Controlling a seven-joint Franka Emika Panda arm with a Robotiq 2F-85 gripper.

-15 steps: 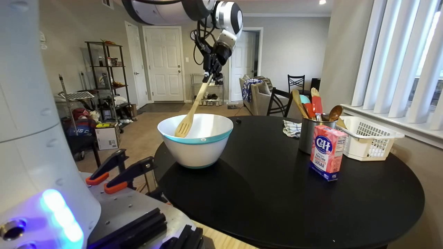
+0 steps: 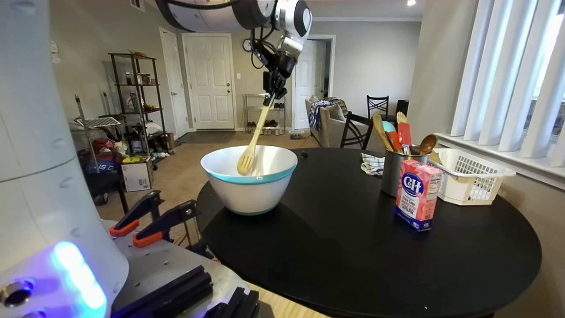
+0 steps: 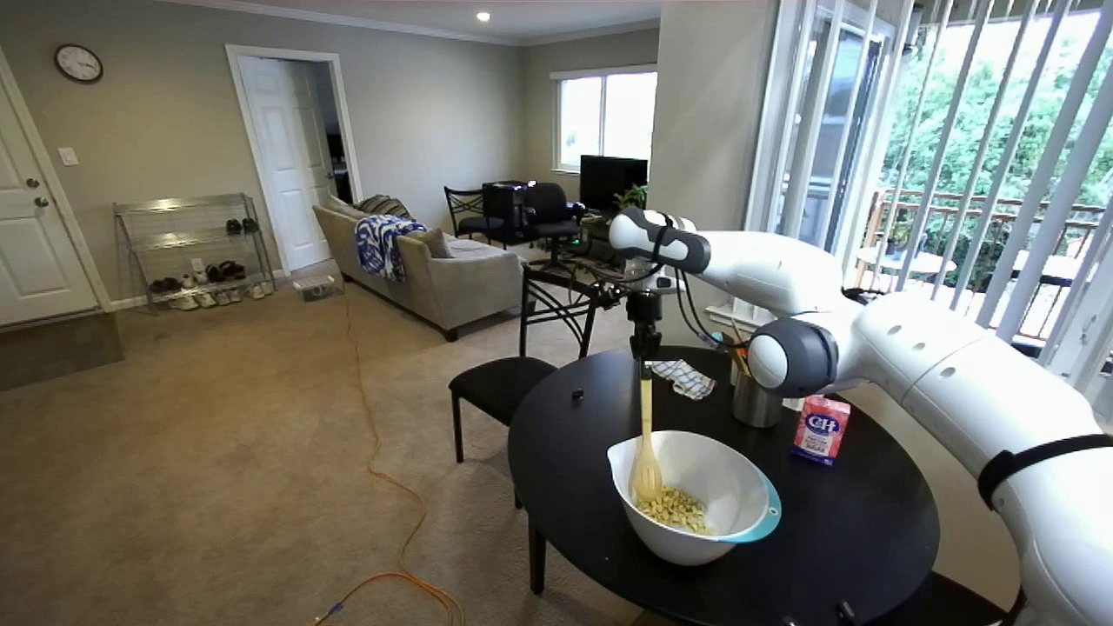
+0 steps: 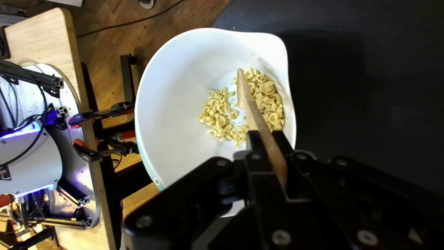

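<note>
My gripper (image 2: 273,95) is shut on the handle end of a slotted wooden spoon (image 2: 259,132), above the table. The spoon tilts downward, and its head (image 3: 648,475) is inside a white mixing bowl (image 2: 238,196) with a teal rim band. Small curled pasta pieces (image 4: 219,114) lie at the bottom of the bowl, in one patch on each side of the spoon in the wrist view. Whether the spoon's head touches the pasta I cannot tell. In the wrist view the black fingers (image 4: 254,141) close around the pale handle.
On the black round table (image 2: 344,254) stand a pink sugar box (image 2: 417,193), a metal utensil holder (image 2: 392,172) and a white basket (image 2: 466,180). A checkered cloth (image 3: 683,379) lies farther back. The table's middle and front are bare.
The spoon's head has swung rightward inside the bowl in exterior view 1, and the spoon stands steeper. My gripper has shifted slightly, still holding the handle. The bowl stays in place.
</note>
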